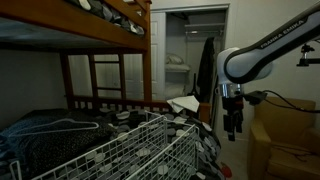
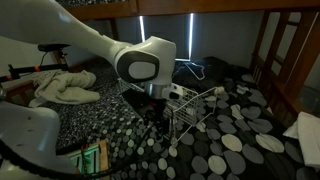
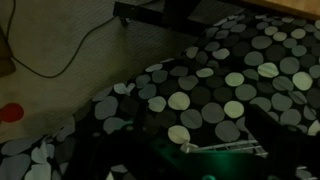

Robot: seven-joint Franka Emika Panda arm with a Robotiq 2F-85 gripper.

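My gripper [image 1: 232, 131] hangs at the right in exterior view 1, fingers pointing down, beyond the white wire basket [image 1: 145, 158]. In the wrist view the dark fingers stand wide apart at the lower edge, and nothing is held between them. Below lies the dotted bedspread [image 3: 190, 90], patterned in grey and black circles. Part of a white wire [image 3: 225, 147] shows near the bottom of that view. A hanger [image 1: 55, 130] rests on dark cloth at the left. From exterior view 2, the arm partly covers the basket [image 2: 205, 105].
An armchair [image 1: 285, 140] stands under the arm at the right. The wooden bunk bed frame [image 1: 80, 40] rises at the left, and an open closet [image 1: 190, 60] is behind. A white sheet-like item [image 1: 186, 102] sits near the bed's far end. Floor [image 3: 60, 50] with a cable and a red round thing on it shows beside the bed.
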